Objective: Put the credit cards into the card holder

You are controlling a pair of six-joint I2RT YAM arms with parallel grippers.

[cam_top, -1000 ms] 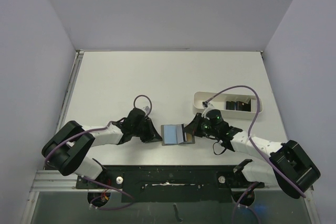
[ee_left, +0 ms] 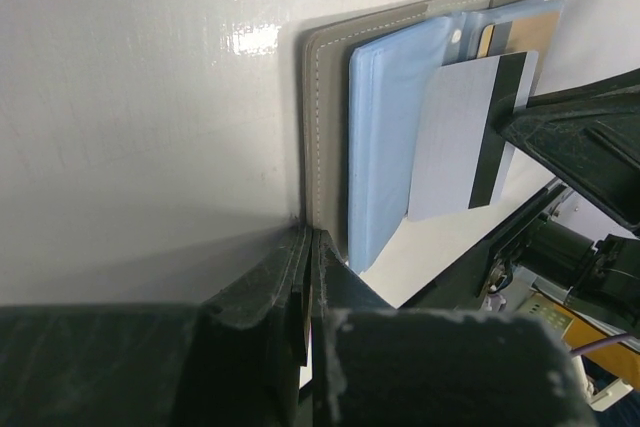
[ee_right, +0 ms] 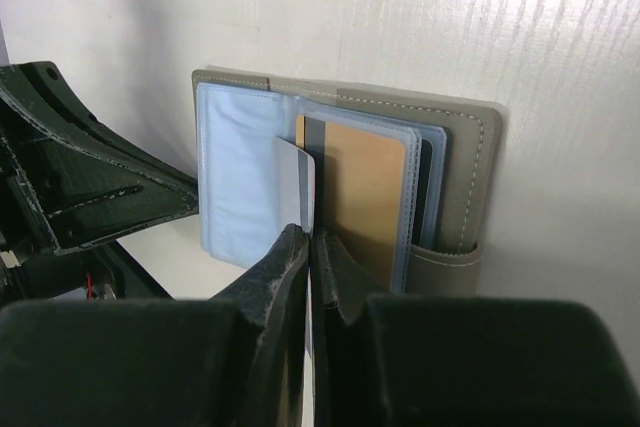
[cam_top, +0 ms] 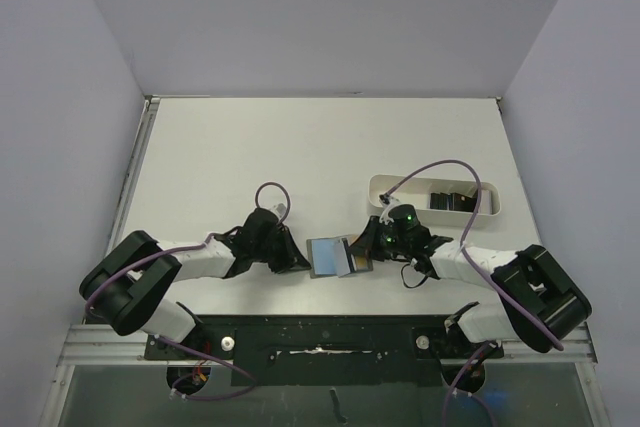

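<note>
The card holder (cam_top: 322,258) lies open on the table between my arms, grey outside with pale blue inner leaves (ee_left: 385,107). My right gripper is shut on a white card (ee_left: 450,142) with a dark stripe. That card stands tilted over the holder's middle fold, seen almost edge-on in the right wrist view. A gold-brown card (ee_right: 365,182) sits in the right leaf. My left gripper is shut at the grey cover's outer edge (ee_left: 318,137), fingertips touching it; whether the edge is pinched cannot be seen.
A white compartment box (cam_top: 400,185) with black items (cam_top: 452,202) stands at the back right, behind my right arm. The table (cam_top: 250,142) is otherwise clear at the back and left. A dark panel (cam_top: 320,327) lines the front edge.
My right arm has swung slightly inward, its gripper still at the white card. The card leans a little differently over the holder. The left arm stays almost where it was.
</note>
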